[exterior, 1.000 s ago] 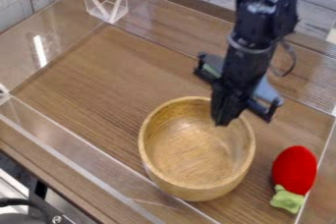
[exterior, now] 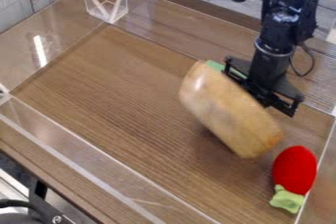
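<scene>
A wooden bowl (exterior: 231,115) is tipped up on its side at the centre right, below the black robot arm (exterior: 273,56). The arm's gripper (exterior: 262,92) is at the bowl's upper right, largely hidden and dark, so its fingers cannot be made out. A green object (exterior: 217,67) shows behind the bowl. A red object (exterior: 296,169) lies at the lower right, with a pale green piece (exterior: 288,198) below it.
A clear V-shaped stand is at the back left. The left and middle of the wooden table (exterior: 105,100) are clear. Light rails run along the table's edges.
The bowl has gone from lying flat in the lower middle to tipped up, higher and further right. The arm has moved back and right.
</scene>
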